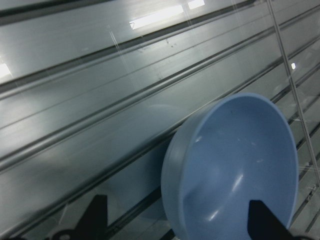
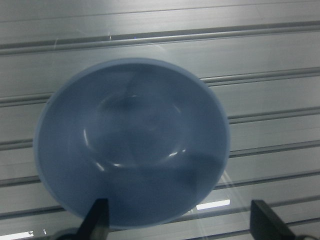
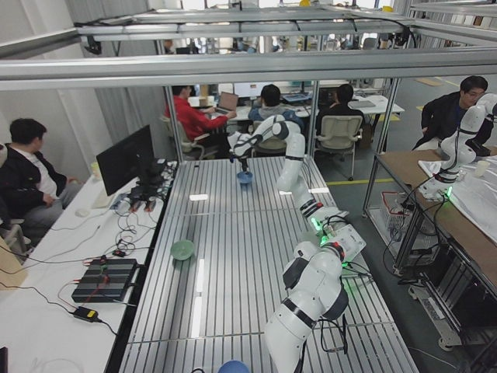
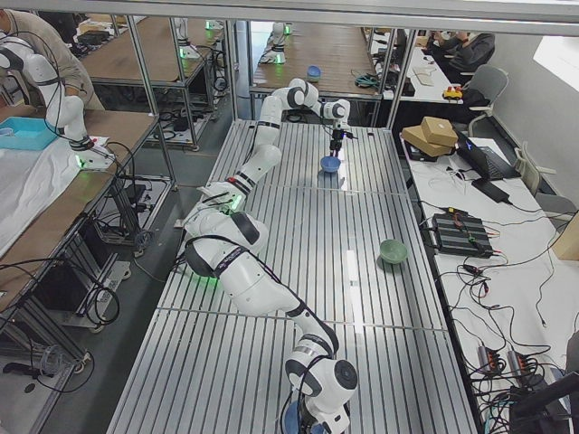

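Observation:
In the left wrist view my left gripper is open over the rim of a blue bowl (image 1: 235, 170), one finger outside and one inside; in the right camera view it is at the far blue bowl (image 4: 330, 165). My right gripper is open over another blue bowl (image 2: 135, 135), the fingers at its near edge; in the left camera view it is at the far bowl (image 3: 245, 177). Each camera view mostly hides its nearer gripper. A green bowl (image 3: 182, 250) sits apart, midway along the slatted table.
The slatted table (image 3: 217, 287) has free room around the green bowl. A white side desk (image 4: 488, 298) with electronics and cables runs along one edge. Metal frame posts rise at the table's ends, and people sit beyond it.

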